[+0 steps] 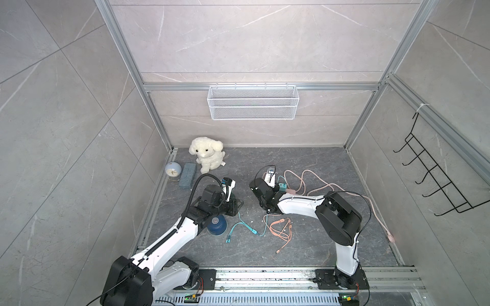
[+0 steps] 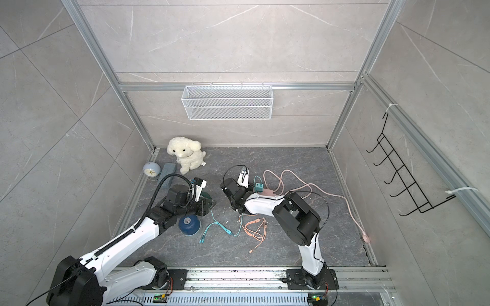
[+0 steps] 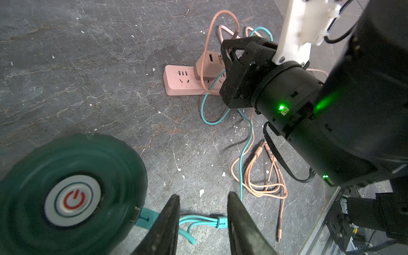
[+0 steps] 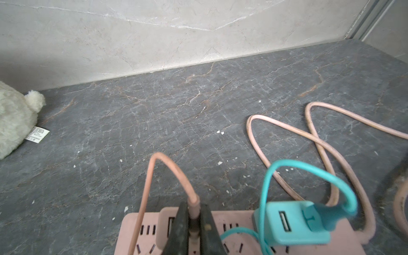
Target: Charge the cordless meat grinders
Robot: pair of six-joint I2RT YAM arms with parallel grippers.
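In the left wrist view a dark green grinder base [image 3: 114,178] with a power button has a cyan plug [image 3: 144,218] in its side. My left gripper stands open just right of that plug, above cyan cables. My right gripper is shut on the pink cable's plug [image 4: 193,206], at a pink charger [image 4: 165,218] on the pink power strip [image 4: 229,218]. A cyan charger [image 4: 284,216] sits on the strip's right. A blue round grinder base [image 1: 217,224] lies left of the loose cables.
A white plush dog [image 1: 206,153], a small clock [image 1: 173,169] and a grey-blue block [image 1: 186,176] stand at the back left. A coiled orange cable [image 1: 280,232] lies front centre. The back middle of the table is mostly clear.
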